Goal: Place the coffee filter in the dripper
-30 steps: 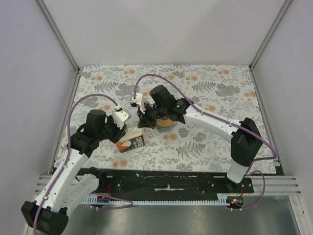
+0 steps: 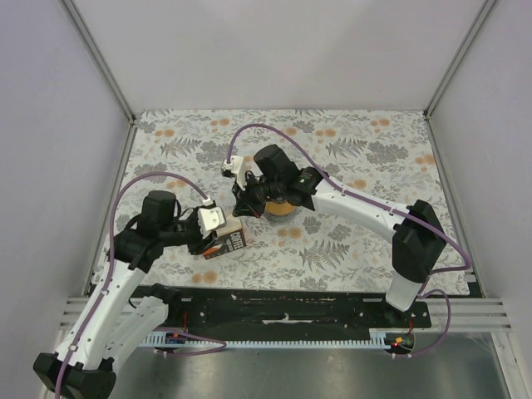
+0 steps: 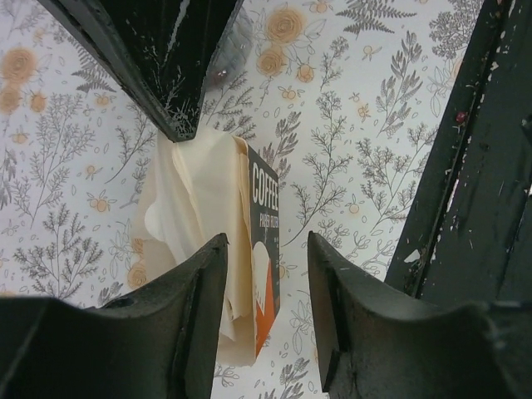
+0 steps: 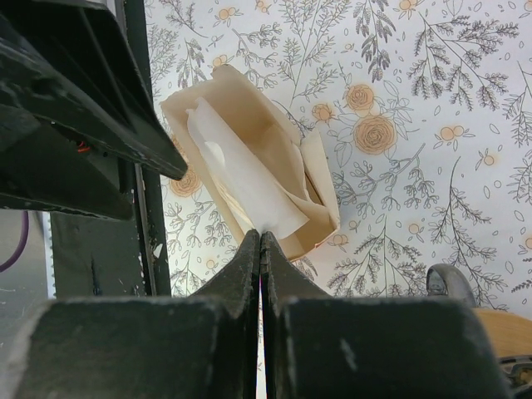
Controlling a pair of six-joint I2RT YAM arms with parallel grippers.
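Observation:
The coffee filter box, labelled COFFEE in the left wrist view, lies open on the cloth, with white filters folded inside. My left gripper is open over the box's side, nothing seen held between its fingers. My right gripper is shut, its tips at the end of the filter paper; I cannot tell whether paper is between them. In the top view it sits above the box's upper end, to the left of the wooden dripper, which the arm partly hides.
The patterned cloth is clear to the right and behind. A black rail runs along the front edge, and walls close the sides.
My left gripper is now further down and right, over the box, turned differently than about a second ago. The right arm has not visibly moved.

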